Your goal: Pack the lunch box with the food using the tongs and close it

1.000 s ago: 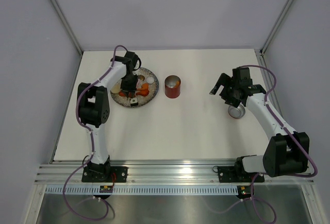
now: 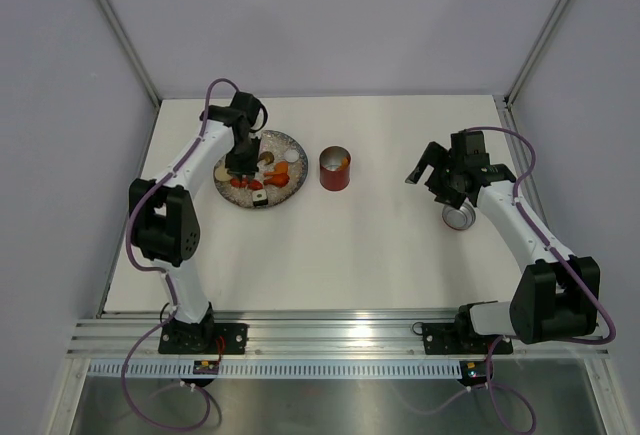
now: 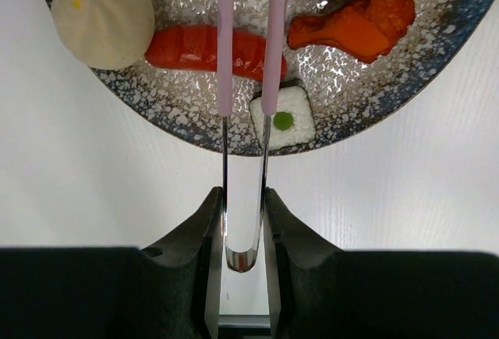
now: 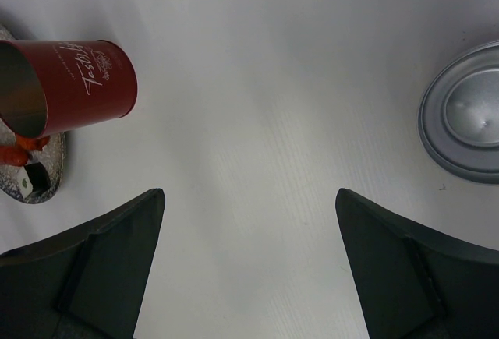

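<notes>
A speckled plate (image 2: 285, 193) holds food, including a cream bun (image 3: 97, 23), a red sausage (image 3: 179, 49), drumsticks (image 3: 351, 27) and a white rice square (image 3: 288, 128). My left gripper has pink-handled metal tongs (image 3: 273, 58) between its narrowed fingers, above the plate; whether they grip firmly is unclear. A red canister (image 2: 334, 176) stands right of the plate. My right gripper stands open and empty above the right side of the table, near a round metal dish (image 4: 472, 113).
The white table (image 2: 380, 255) is clear in the middle and at the front.
The right arm looks still.
</notes>
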